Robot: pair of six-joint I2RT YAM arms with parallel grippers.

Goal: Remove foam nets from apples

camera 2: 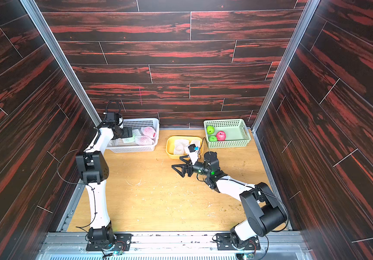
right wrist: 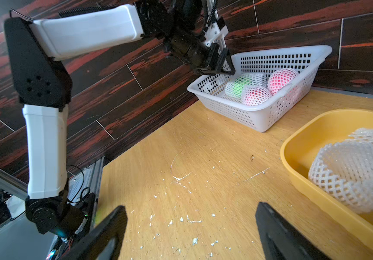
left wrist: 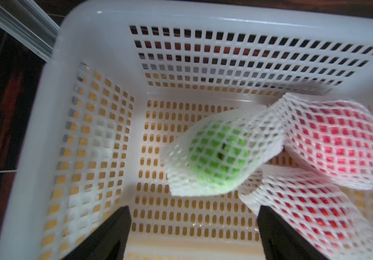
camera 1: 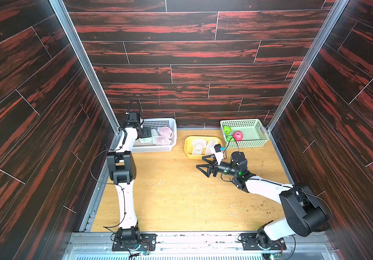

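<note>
In the white basket, a green apple in a white foam net lies centred under my left gripper, which hangs open above it. Two red apples in nets, one behind and one in front, lie to the right. My right gripper is open over the table, in front of the yellow tray, which holds loose foam nets.
A green basket at the back right holds bare green apples and a red one. The middle and front of the wooden table are clear apart from small white scraps.
</note>
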